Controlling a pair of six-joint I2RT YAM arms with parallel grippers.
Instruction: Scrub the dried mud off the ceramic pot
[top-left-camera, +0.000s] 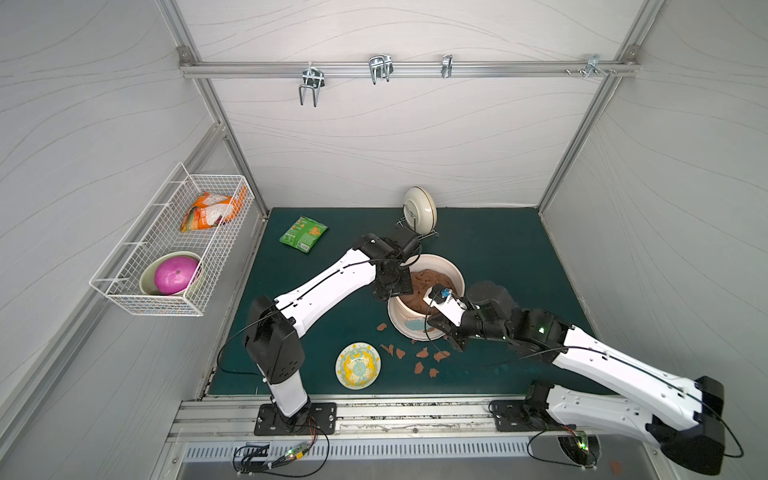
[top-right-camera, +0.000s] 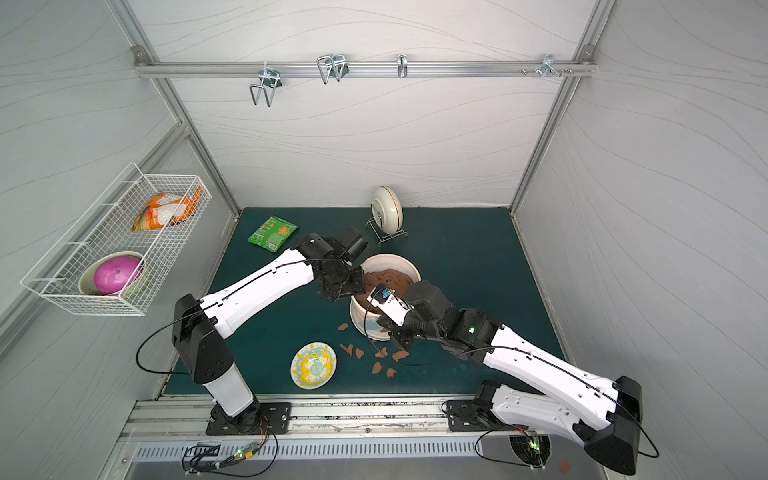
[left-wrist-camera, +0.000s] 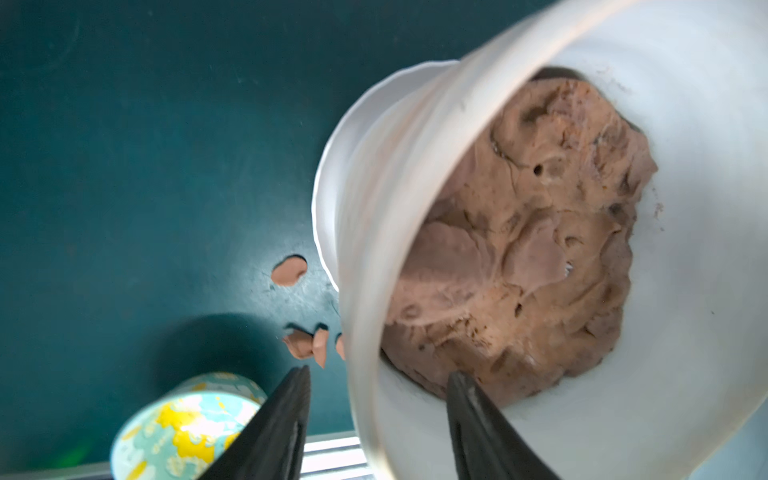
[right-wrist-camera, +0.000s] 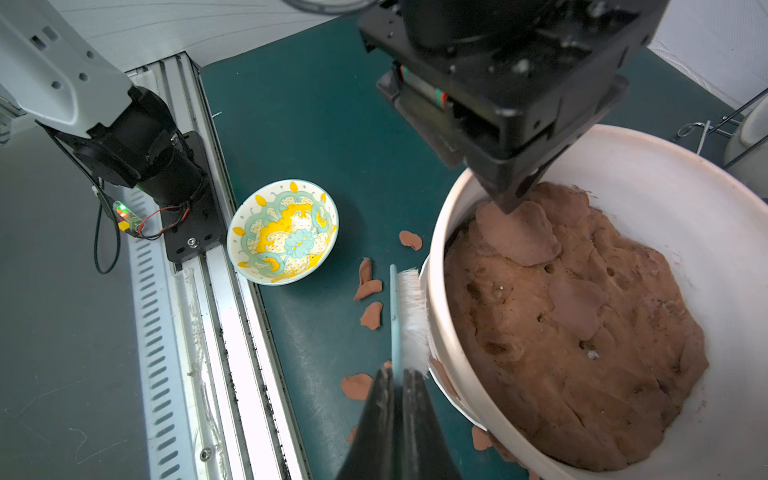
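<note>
The white ceramic pot (left-wrist-camera: 424, 172), with brown soil (left-wrist-camera: 560, 264) inside, stands on a scalloped white saucer (left-wrist-camera: 326, 200). Its near-left rim runs between the spread fingers of my left gripper, one finger outside the wall and one over the inside; contact cannot be made out. On the front side, my right gripper is shut on the thin handle of a teal brush (right-wrist-camera: 394, 316). The brush's white bristles (right-wrist-camera: 413, 320) face the pot's outer wall, close to or touching it. Mud on the wall behind the brush is mostly hidden.
Several brown mud flakes (top-left-camera: 400, 353) lie in front of the pot. A patterned bowl (top-left-camera: 357, 365) sits front left, a green packet (top-left-camera: 303, 233) back left. Behind the pot stands a plate (top-left-camera: 420, 209) in a rack. The table's right side is clear.
</note>
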